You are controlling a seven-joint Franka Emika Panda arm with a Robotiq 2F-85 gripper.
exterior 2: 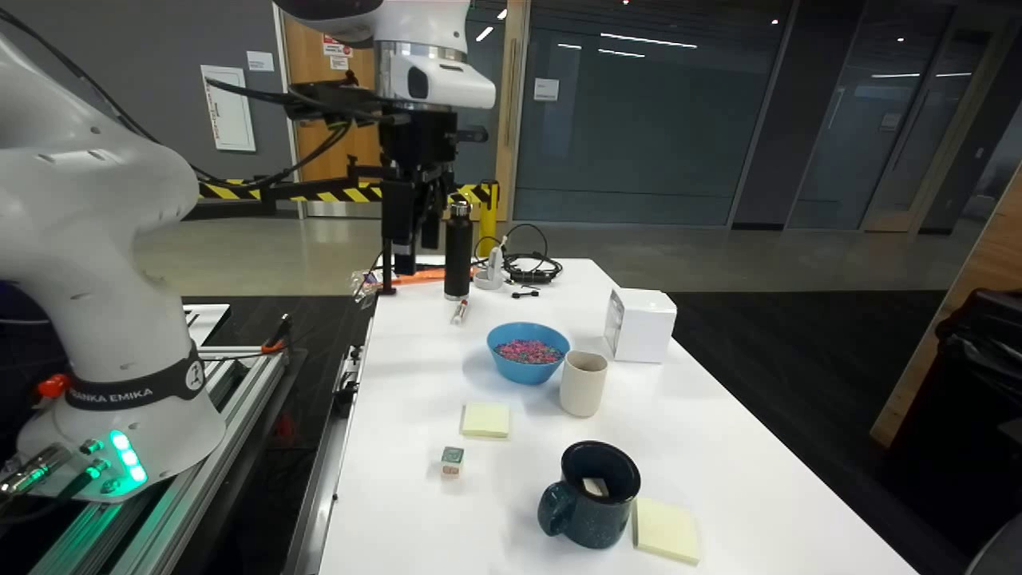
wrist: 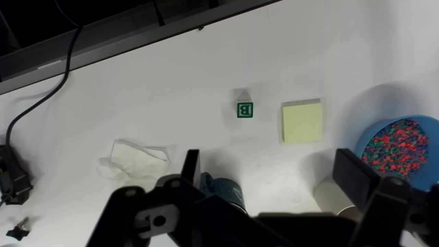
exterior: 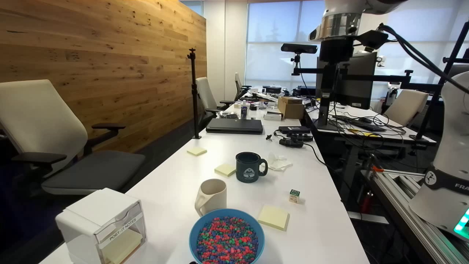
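My gripper is wide open and hangs well above the table, with nothing between its fingers. Beneath it, the wrist view shows a small letter block [wrist: 245,109] with a green B on top. A yellow sticky-note pad [wrist: 303,122] lies beside the block. The dark mug [exterior: 247,167] stands upright near a second pad [exterior: 225,169]; something pale sits inside it in exterior view 2. Close to the cream mug [exterior: 213,196] is the blue bowl [exterior: 193,239], holding many small coloured pieces. My fingers partly hide both mugs in the wrist view.
A white Post-it box [exterior: 103,211] stands at the table's near left. Crumpled tissue [wrist: 138,164] lies beyond the dark mug. A black bottle [exterior 2: 457,251] and cables [exterior 2: 536,268] occupy one table end; a black laptop [exterior: 234,126] lies toward the other.
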